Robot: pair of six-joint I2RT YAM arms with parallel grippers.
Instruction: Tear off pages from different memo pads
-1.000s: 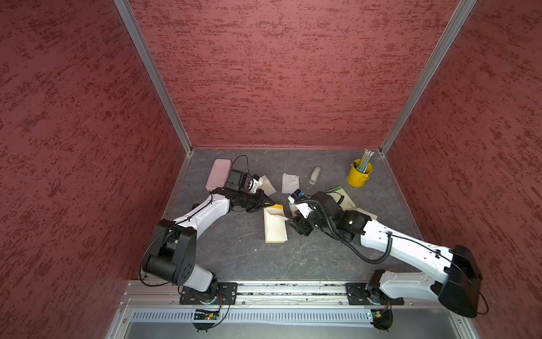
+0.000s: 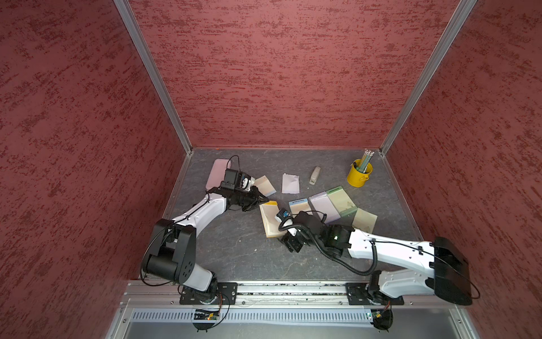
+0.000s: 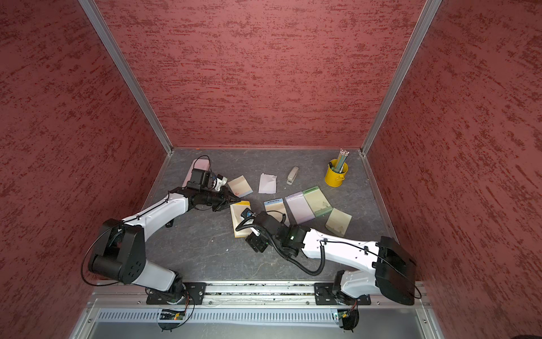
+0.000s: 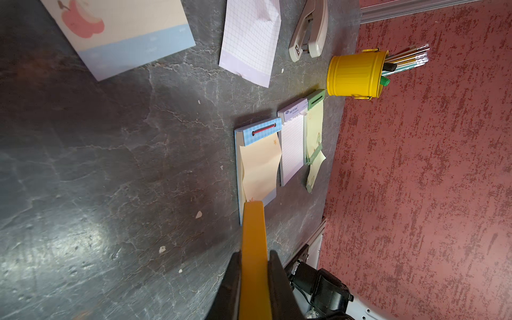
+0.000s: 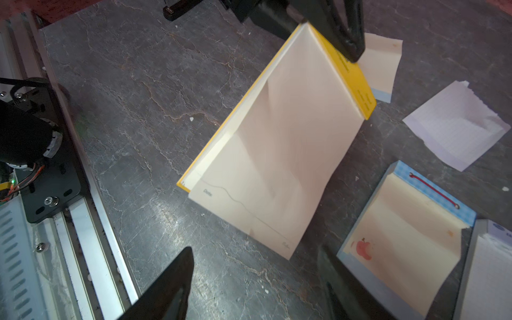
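My left gripper is shut on the yellow-bound end of a memo pad, whose cream top page (image 5: 277,149) has its lower part lifted from the sheets beneath. The pad is tilted, its bound end higher in the right wrist view. My right gripper stands open near the pad's free lower end, nothing between its fingers. To the right are a blue-bound pad (image 4: 260,165), a purple-bound pad (image 4: 292,138) and a green-bound pad (image 4: 314,122). In the top left view my right arm hides part of the blue-bound one.
Loose sheets lie about: one with an apple (image 4: 128,32), one gridded lilac-white (image 4: 250,42), one pale green (image 2: 364,220). A stapler (image 2: 314,175), a yellow pencil bucket (image 2: 358,175) and a pink case (image 2: 218,173) stand farther back. The front table is clear.
My right gripper has moved left and slightly down over the pad's lower right corner. The pad has shifted a little left and back with my left gripper, which stays shut on it.
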